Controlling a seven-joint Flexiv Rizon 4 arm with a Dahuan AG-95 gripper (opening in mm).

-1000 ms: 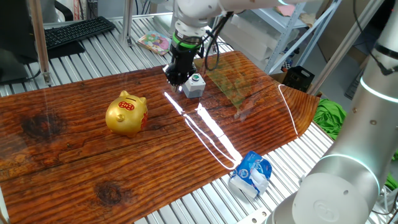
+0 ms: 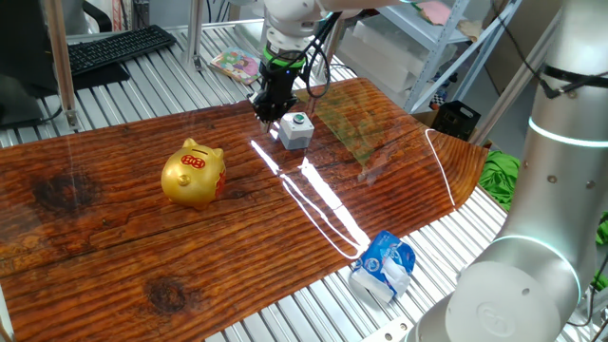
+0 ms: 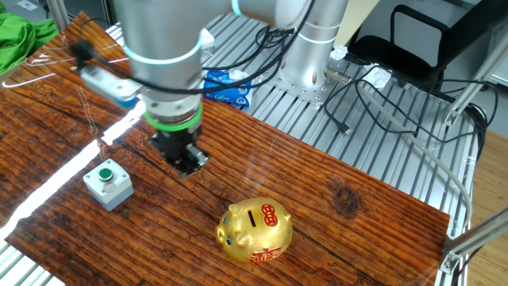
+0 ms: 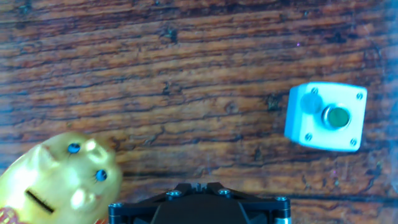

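A golden piggy bank (image 2: 194,175) with red markings stands upright on the wooden table; its coin slot and blue eyes show in exterior view 2 (image 3: 254,229). Some way from it sits a small white box with a green button (image 3: 108,184), seen at the right of the wrist view (image 4: 327,116). My gripper (image 3: 190,165) hangs above the table between the two. Its black fingertips meet at the bottom middle of the wrist view (image 4: 198,187), and nothing shows between them. Neither object is touched by it.
A blue tissue pack (image 2: 384,265) lies by the table's edge near the robot's base. White streaks of reflected light run across the wood. Beyond the far edge are a booklet (image 2: 236,66) and a keyboard (image 2: 109,49). The front left of the wood is clear.
My gripper has shifted slightly up and to the left in exterior view 1, and the arm's links have turned a little. The piggy bank and button box have stayed put.
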